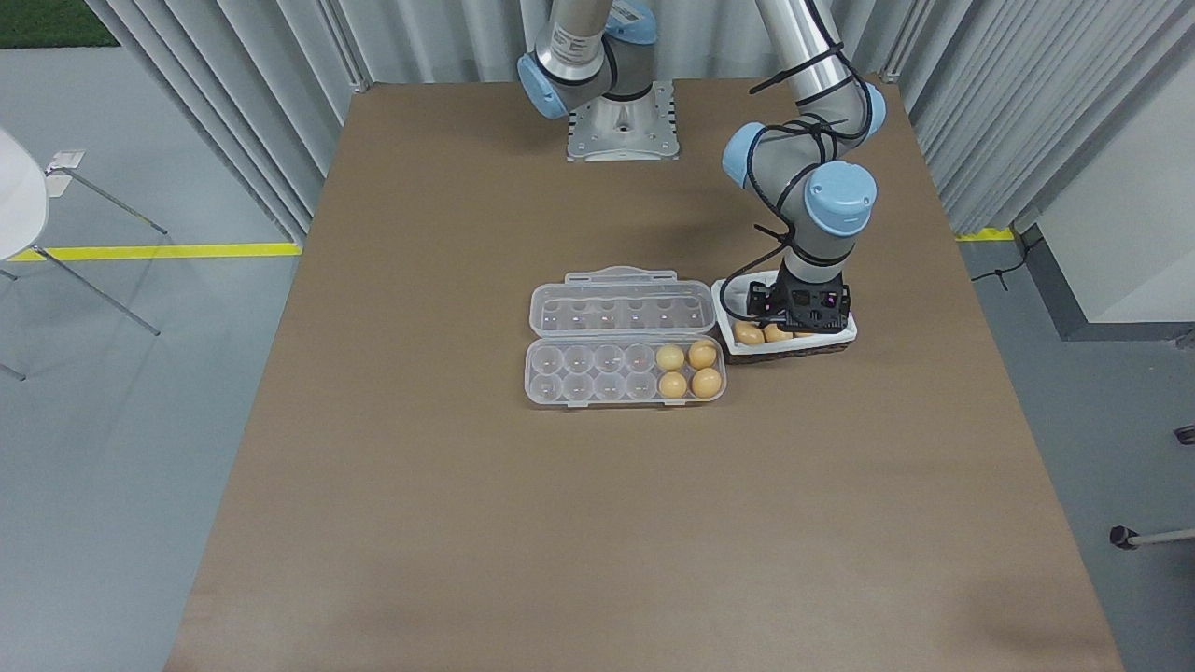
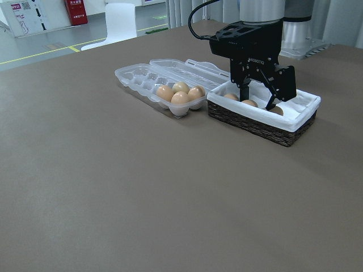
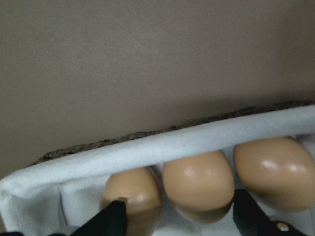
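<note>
A white-lined basket [image 2: 264, 119] holds three brown eggs, with the gripper [image 2: 258, 96] lowered into it. In the wrist view the middle egg [image 3: 197, 184] lies between the gripper's dark fingers, with the left egg [image 3: 132, 196] and right egg [image 3: 275, 172] to either side; whether the fingers grip it I cannot tell. An open clear egg carton [image 1: 594, 370] sits left of the basket, with several eggs [image 1: 703, 383] in its right end and the other cups empty.
The robot's own arm [image 1: 571, 67] stands at the table's back edge. The front and left of the table [image 1: 504, 526] are clear.
</note>
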